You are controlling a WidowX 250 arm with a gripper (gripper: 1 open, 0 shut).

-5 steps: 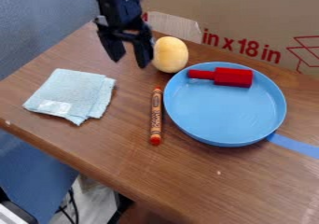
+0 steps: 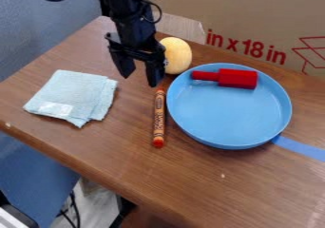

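Observation:
The black gripper (image 2: 139, 66) is low over the table, fingers pointing down and apart, above the upper end of an orange marker (image 2: 159, 118) with a red cap. It looks open; whether anything is between the fingers is unclear. A yellow rounded object (image 2: 178, 54) sits behind it. A red object (image 2: 235, 78) lies at the back of the blue plate (image 2: 229, 120), to the right of the marker. A folded pale blue cloth (image 2: 70, 95) lies at the left.
A cardboard box (image 2: 260, 13) stands along the back. Blue tape (image 2: 302, 150) runs right of the plate. The front of the wooden table (image 2: 216, 194) is clear.
The gripper has moved down toward the table and the upper end of the marker. The objects on the table look unmoved.

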